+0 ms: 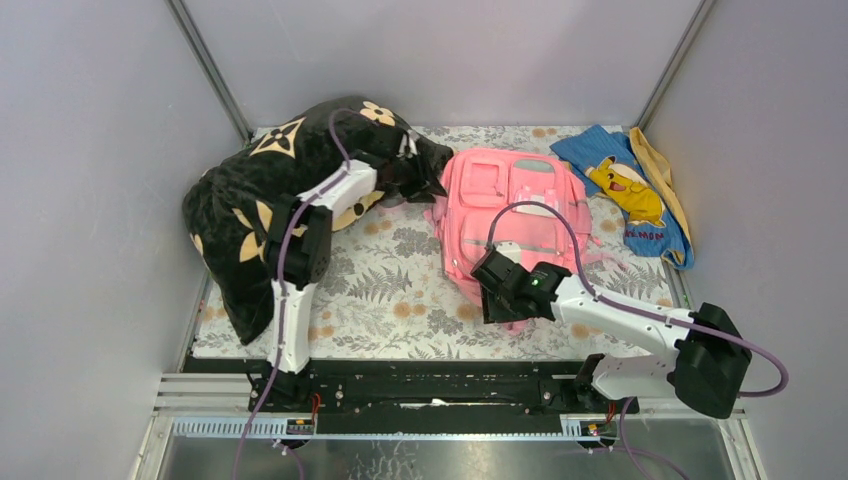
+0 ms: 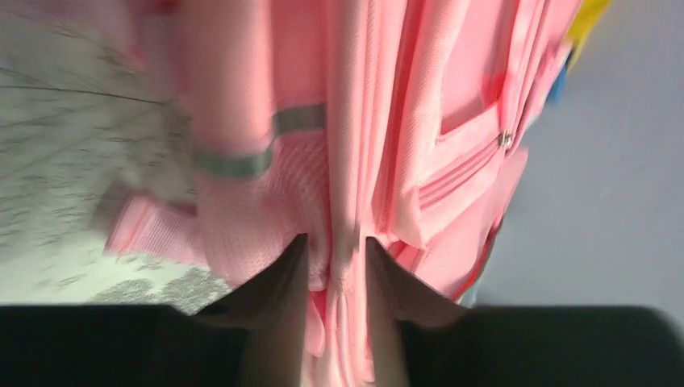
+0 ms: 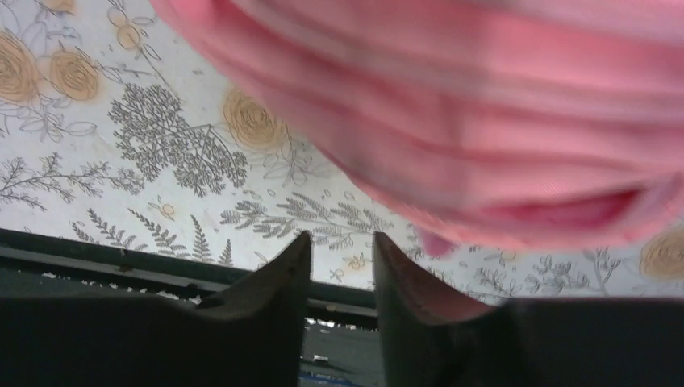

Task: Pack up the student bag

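A pink bag (image 1: 515, 195) lies on the floral tabletop, its pockets and zips facing up. At its left edge stands my left gripper (image 1: 436, 188). In the left wrist view a long pink fold of the bag (image 2: 347, 121) runs down between the parted fingertips of this gripper, and they are open around it without a visible squeeze. My right gripper (image 1: 497, 316) is at the bag's front end and covers part of it. In the right wrist view that gripper shows a gap with nothing held; the blurred pink cloth (image 3: 452, 153) is beyond its fingertips.
A large black cushion with tan flowers (image 1: 275, 190) fills the left side. A blue and yellow Pikachu bag (image 1: 625, 190) lies at the back right. Bare tabletop (image 1: 385, 300) shows at front left; the table's dark front edge (image 1: 430, 370) runs close by my right gripper.
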